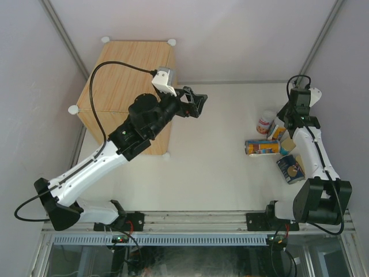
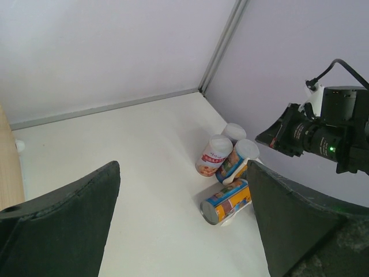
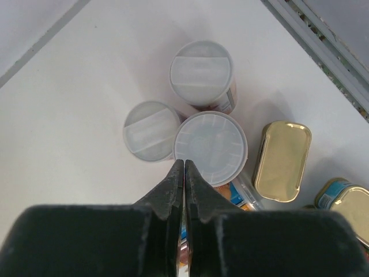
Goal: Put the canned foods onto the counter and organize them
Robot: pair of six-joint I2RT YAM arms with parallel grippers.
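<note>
In the right wrist view my right gripper is shut, its fingertips together and nothing between them. Just beyond the tips stands an upright can with a pale plastic lid (image 3: pixel 210 147), outside the fingers. Two more pale-lidded cans stand close by, one (image 3: pixel 151 131) to the left and an upper one (image 3: pixel 202 72). From the left wrist view, a white-and-red can (image 2: pixel 213 156) and a blue-orange can (image 2: pixel 237 158) are upright, and another blue-orange can (image 2: pixel 225 202) lies on its side. My left gripper (image 1: pixel 199 104) is open and empty over the counter.
A gold-topped tin (image 3: pixel 282 161) and a blue tin (image 3: pixel 351 208) sit beside the cans. The wooden box (image 1: pixel 132 63) occupies the counter's left side. Bare white counter (image 1: pixel 207 167) spans the middle. A wall stands close on the right.
</note>
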